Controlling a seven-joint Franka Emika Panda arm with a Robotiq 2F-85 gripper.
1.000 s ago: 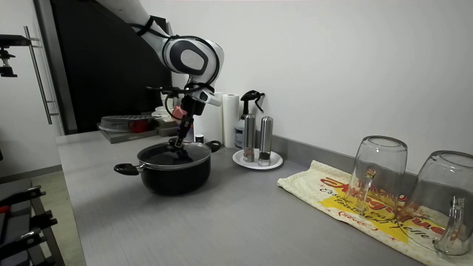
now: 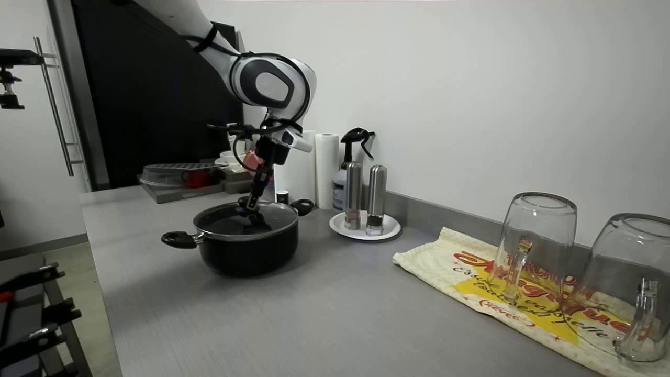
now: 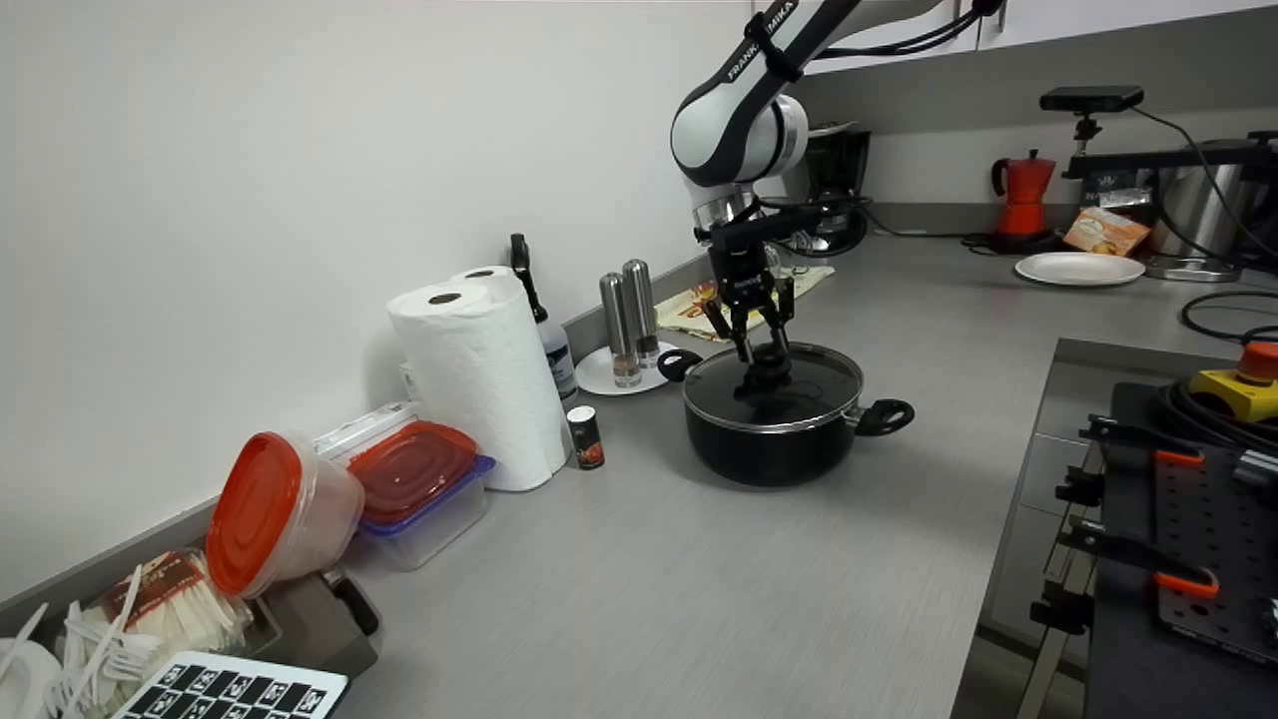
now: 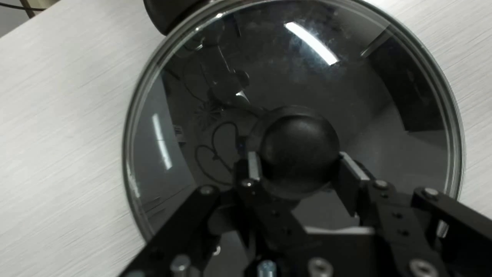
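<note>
A black pot [image 2: 249,254] with two side handles stands on the grey counter. Its glass lid [image 3: 820,389] lies on top, the metal rim level with the pot's edge. From above, the lid's round black knob [image 4: 300,147] fills the space between my fingers. My gripper is shut on this knob, one light pad [image 4: 254,166] against its left side and the other at its right. In the second exterior view, my gripper [image 3: 764,355] points down at the middle of the lid, hiding part of the knob.
Behind the pot, a white plate [image 2: 386,233] carries two metal mills. A small spice jar [image 3: 586,437] and paper towel rolls [image 3: 485,371] stand near the wall. Glass mugs [image 2: 537,245] rest on a cloth [image 2: 439,267]. The counter's front middle is clear.
Almost nothing differs. The arm has shifted very slightly, while the pot stays in place with its lid on.
</note>
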